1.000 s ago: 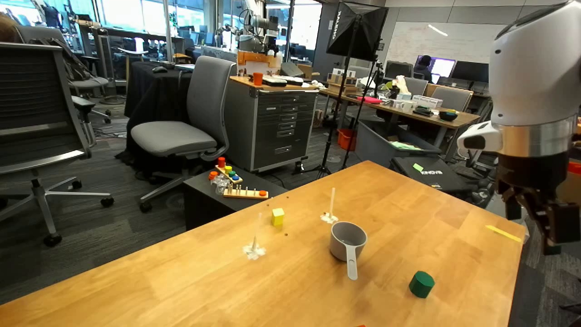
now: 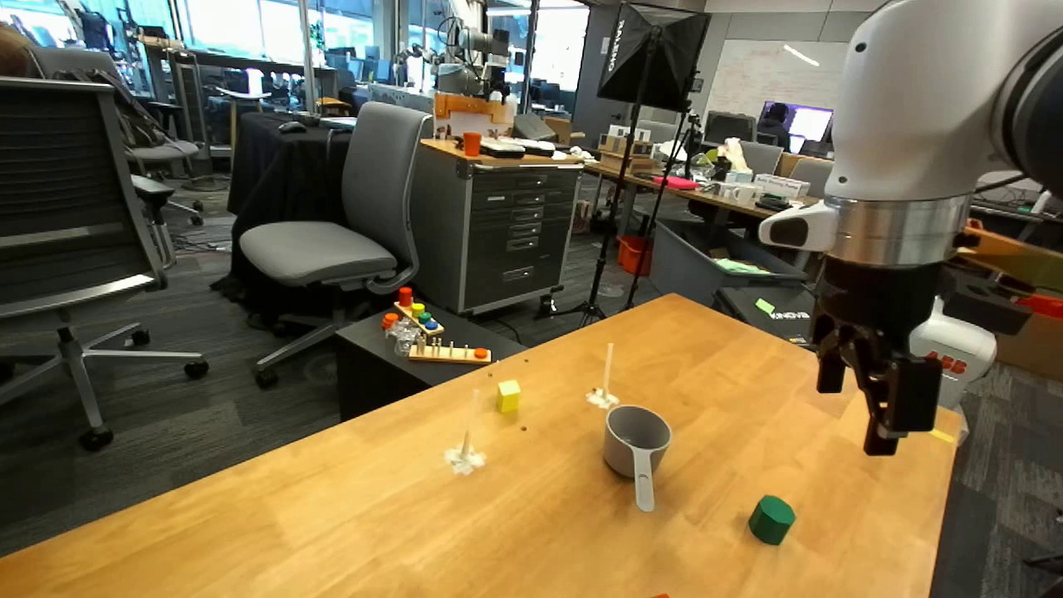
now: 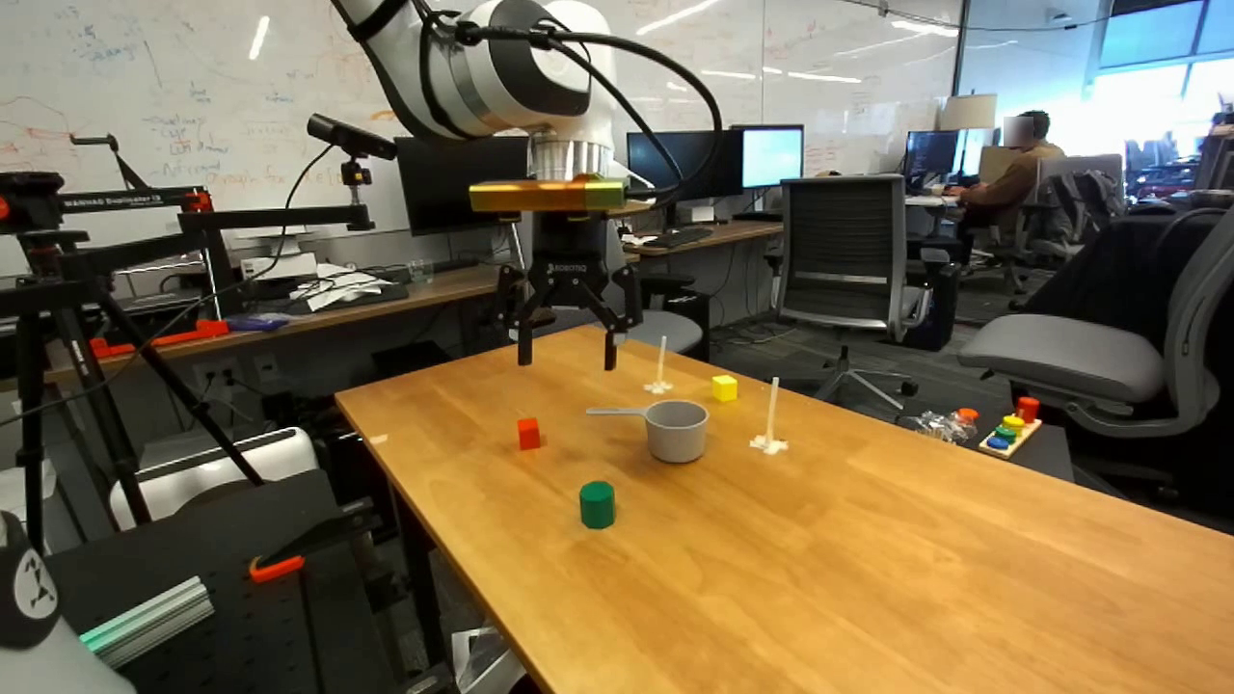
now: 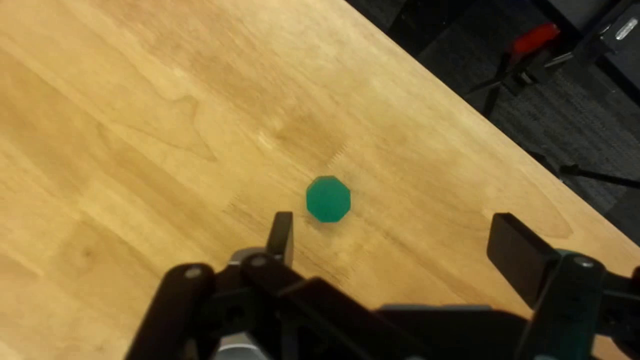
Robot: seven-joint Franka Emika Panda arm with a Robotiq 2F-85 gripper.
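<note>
My gripper [image 3: 567,360] hangs above the table with its fingers spread wide and nothing between them. A green block [image 4: 328,199] with an eight-sided top stands on the wood; in the wrist view it lies beyond the fingertips, nearer the left one. Exterior view 2 has a small red cube [image 3: 528,434] below the gripper, with a grey cup [image 3: 677,433] to its right, upright, its handle pointing left. Farther back rests a yellow cube [image 3: 725,387] between two upright sticks. In exterior view 1, only a sliver of the red cube shows at the bottom edge.
Two thin upright sticks, one nearer [image 3: 771,416] and one farther [image 3: 661,364], are fixed to the table [image 3: 902,555]. The table's long stretch to the right in exterior view 2 is bare. A grey chair [image 2: 319,249] stands beyond the table.
In exterior view 1, my arm and gripper have moved left, from beyond the table's right edge to over its right end. The cup and the blocks have stayed put.
</note>
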